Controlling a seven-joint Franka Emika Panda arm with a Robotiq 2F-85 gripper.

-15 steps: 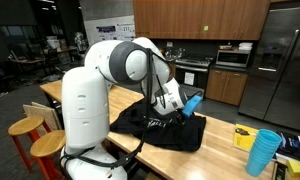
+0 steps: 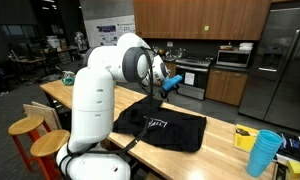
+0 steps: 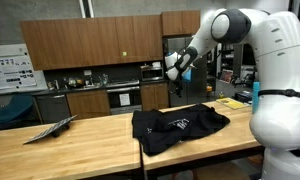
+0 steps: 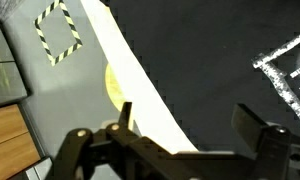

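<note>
A black cloth, like a shirt (image 2: 175, 128), lies spread on the wooden table, its outline uneven. In the second exterior view the same black cloth (image 3: 180, 128) has a part lying toward the back left. From the wrist, the cloth (image 4: 180, 50) fills much of the picture, with a white print (image 4: 290, 78) at the right. My gripper (image 2: 163, 97) hangs above the far part of the cloth. Its two dark fingers (image 4: 124, 118) stand apart, open, and nothing shows between them.
Blue cups (image 2: 263, 152) stand at the table's right end, near a yellow item (image 2: 246, 138). Stools (image 2: 30, 125) are at the left. Bare table (image 3: 60, 148) lies left of the cloth. The wrist view shows a table edge and grey floor (image 4: 55, 90) beyond.
Over the last second my gripper has risen and moved back and left, away from the cloth's middle. The cloth looks unchanged.
</note>
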